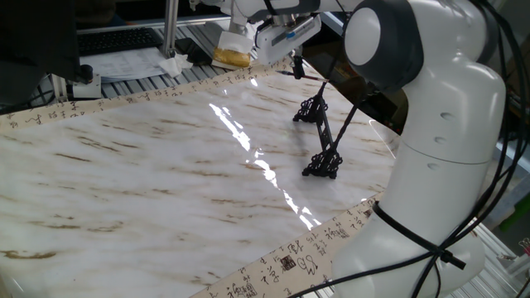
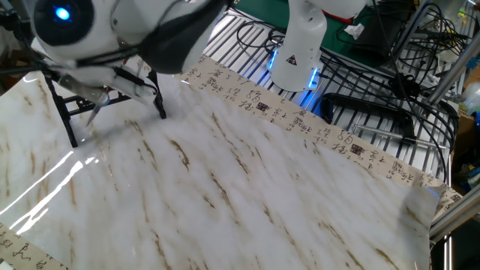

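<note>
A black rack (image 1: 323,136) with ornate feet stands upright on the marble-patterned sheet (image 1: 149,174), right of centre in exterior view 1. Beyond its far end is my gripper (image 1: 298,68), low at the sheet's far edge. A thin dark stick (image 1: 313,77) shows at the fingertip, but whether it is gripped cannot be made out. The arm covers much of the same rack (image 2: 75,103) at the upper left of exterior view 2. There, a pale, narrow pointed shape hangs by the rack, too unclear to name. How the fingers stand does not show.
Most of the sheet is bare. A beige strip with dark writing (image 1: 286,261) runs along its border. Past the far edge lie a keyboard (image 1: 120,40), papers and a yellow-and-white item (image 1: 233,51). Cables and a black tray (image 2: 367,116) lie beyond the sheet in exterior view 2.
</note>
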